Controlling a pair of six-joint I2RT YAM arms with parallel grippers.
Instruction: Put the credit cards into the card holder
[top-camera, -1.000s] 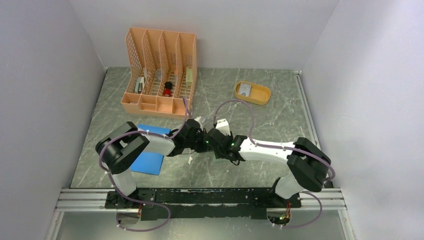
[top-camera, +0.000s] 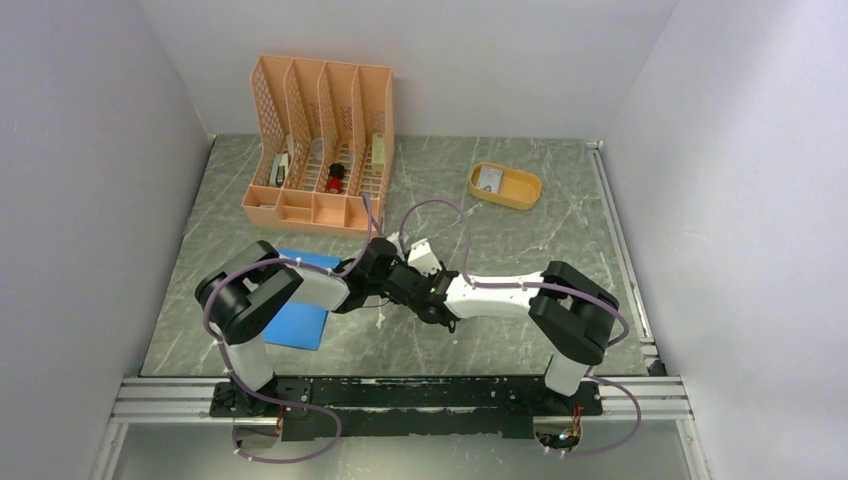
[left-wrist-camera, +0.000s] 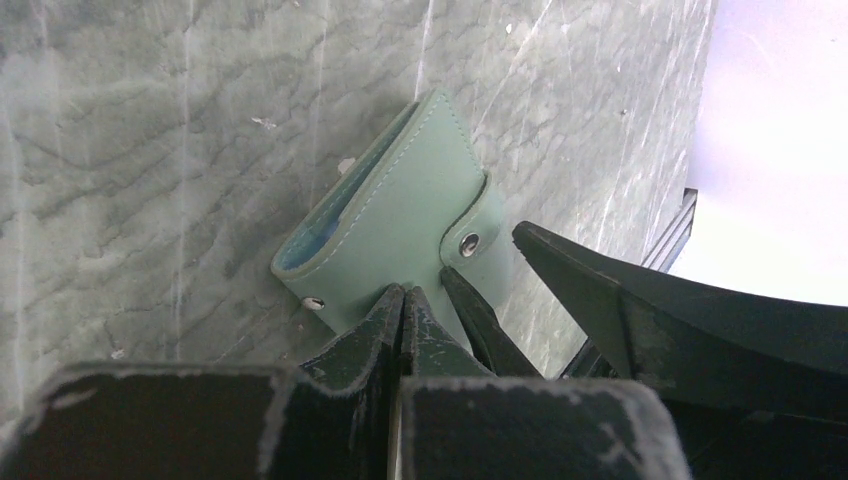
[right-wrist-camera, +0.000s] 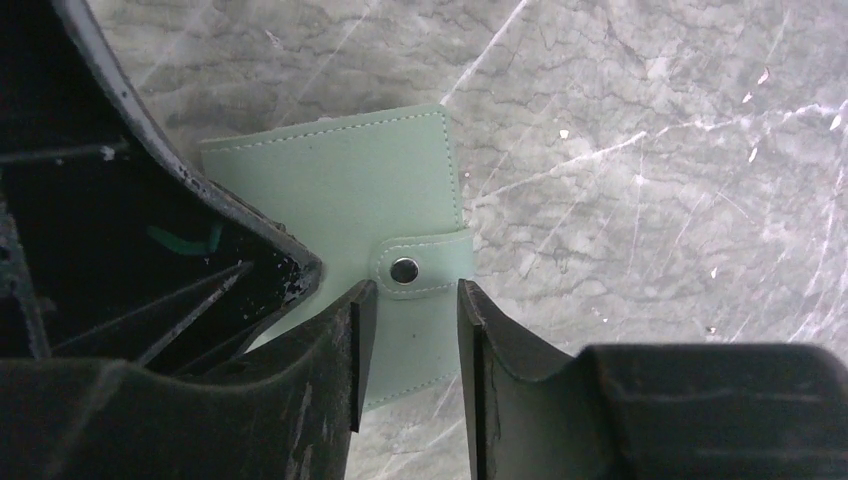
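The pale green card holder (left-wrist-camera: 400, 190) lies on the table with its pocket mouth slightly parted, and something blue shows inside. Its snap strap (right-wrist-camera: 420, 268) is fastened by a metal button. My left gripper is shut on the near part of the holder. Over the strap side, my right gripper stands part open, its fingers (right-wrist-camera: 362, 330) on either side of the strap's snap area; no grip on it shows. The arms hide the holder in the top view. A light card (top-camera: 490, 180) lies in the yellow tray (top-camera: 530, 190).
An orange divided rack (top-camera: 320, 205) with several items stands at the back left. A blue sheet (top-camera: 295, 326) lies beneath the left arm. The two grippers are very close together. Table on the right is clear except for the yellow tray.
My right arm has moved left, bringing its gripper over the holder and close to the left one. The left arm has shifted barely, if at all.
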